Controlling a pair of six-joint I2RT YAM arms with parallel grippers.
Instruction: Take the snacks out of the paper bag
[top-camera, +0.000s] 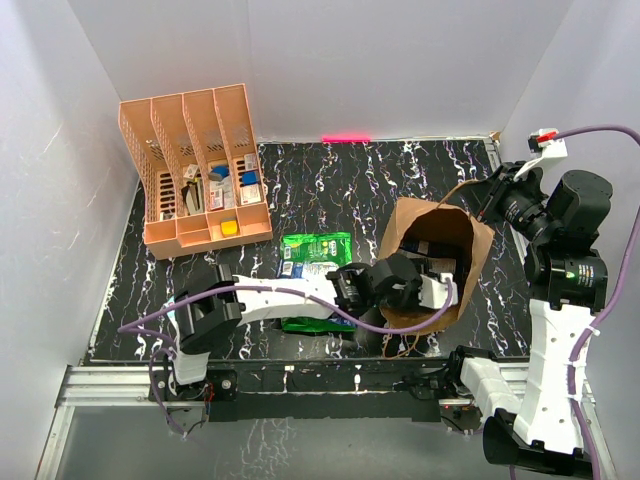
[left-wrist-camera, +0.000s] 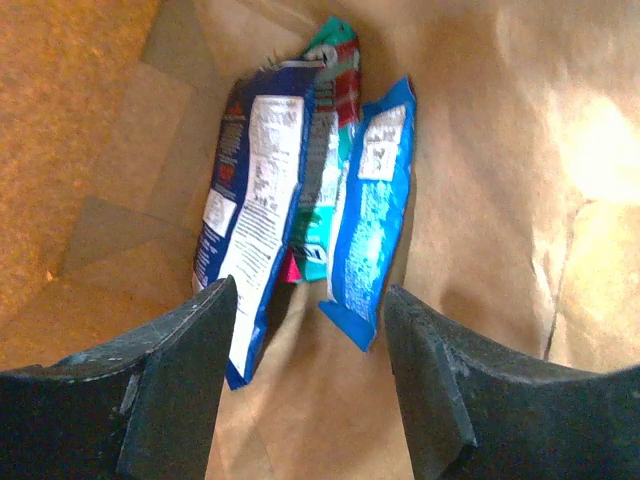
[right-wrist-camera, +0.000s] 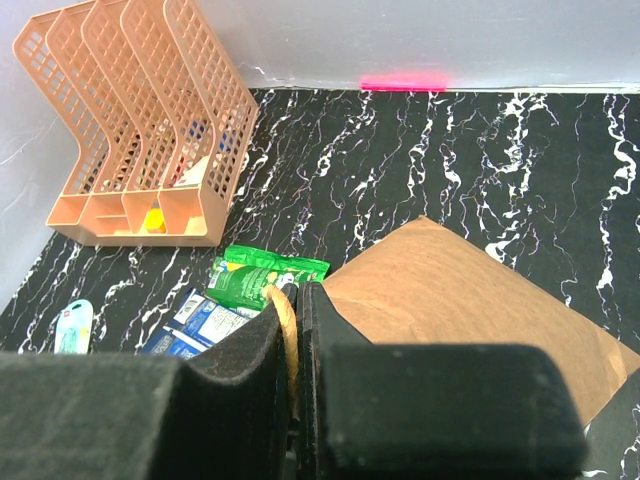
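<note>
The brown paper bag (top-camera: 393, 238) lies on its side with its mouth towards the front. Inside lie a dark blue and white packet (left-wrist-camera: 255, 200), a green and red one (left-wrist-camera: 324, 170) partly behind it, and a small bright blue packet (left-wrist-camera: 372, 215). At the bag's mouth my left gripper is open, its fingers short of the packets and nothing between them. My right gripper is shut on the bag's twisted paper handle (right-wrist-camera: 286, 330), at the bag's upper right in the top view. Left of the bag lie green packets (top-camera: 316, 246) and a blue packet (right-wrist-camera: 205, 322), partly under the left arm.
A pink divided organizer (top-camera: 190, 240) with small boxes stands at the back left. A pink strip (top-camera: 346, 138) lies along the back wall. Dark marble tabletop (top-camera: 330, 185) is clear behind the packets between organizer and bag. A small pale object (right-wrist-camera: 74, 326) lies near the left edge.
</note>
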